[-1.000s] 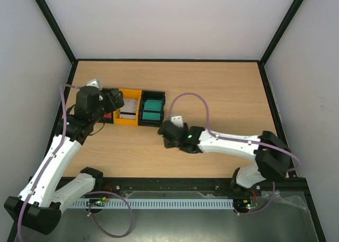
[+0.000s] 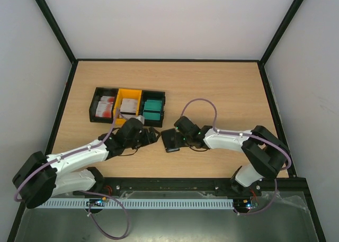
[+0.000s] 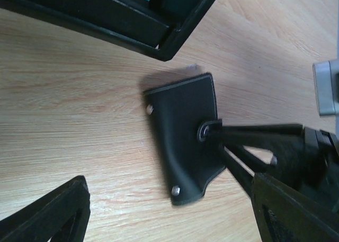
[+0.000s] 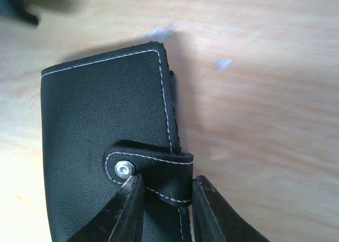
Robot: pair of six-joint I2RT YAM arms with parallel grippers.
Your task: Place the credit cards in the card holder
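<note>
The black card holder (image 2: pixel 169 140) is held in my right gripper just above the table, near its middle. In the right wrist view its snap strap (image 4: pixel 153 170) is fastened, and my right gripper is shut on the strap's edge side. My left gripper (image 2: pixel 155 135) stands part open just left of the holder, with nothing between its fingers. Cards rest in the bins behind: red-and-white cards (image 2: pixel 105 108) on the left, white cards (image 2: pixel 128 105) in the middle, teal cards (image 2: pixel 152 105) on the right.
A row of bins stands behind my left arm: black bin (image 2: pixel 92 114), yellow bin (image 2: pixel 139 93) and another black bin (image 2: pixel 163 101). The nearest bin corner (image 3: pixel 164 54) is close beyond the holder. Wooden table (image 2: pixel 222 93) is bare at the back right.
My left gripper has swung from above the left bin rightward and toward the front, arriving beside the holder.
</note>
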